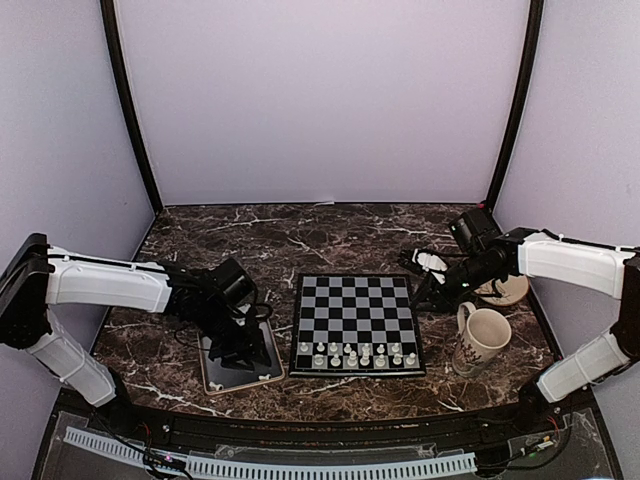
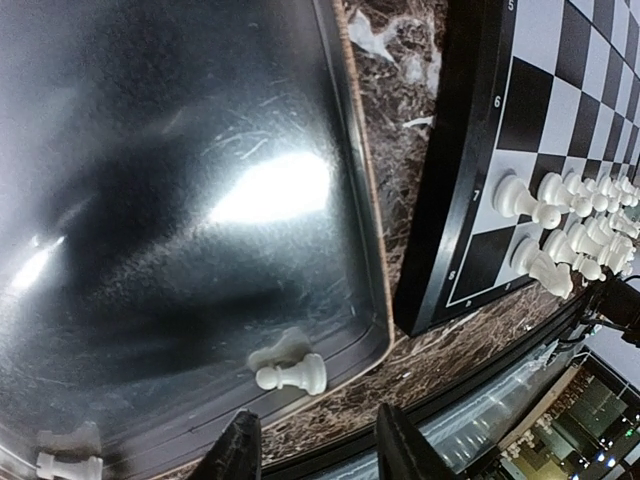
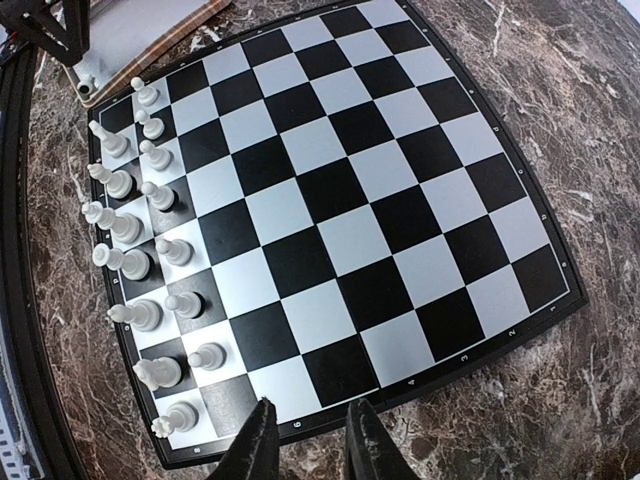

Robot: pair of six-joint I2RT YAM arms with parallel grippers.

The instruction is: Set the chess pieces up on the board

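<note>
The chess board (image 3: 320,230) has white pieces standing in two rows along one side, including a white pawn (image 3: 205,355). The tray (image 2: 200,270) left of it holds a lying white pawn (image 2: 295,372) and another white piece (image 2: 70,466) near its near edge. My left gripper is open over the tray, empty, a little above and beside the pawn. My right gripper hangs over the board's right side, its fingers apart with nothing between them.
A large mug (image 1: 478,342) stands right of the board near the front, with a round plate (image 1: 512,290) behind it. The marble table (image 1: 310,240) is clear at the back.
</note>
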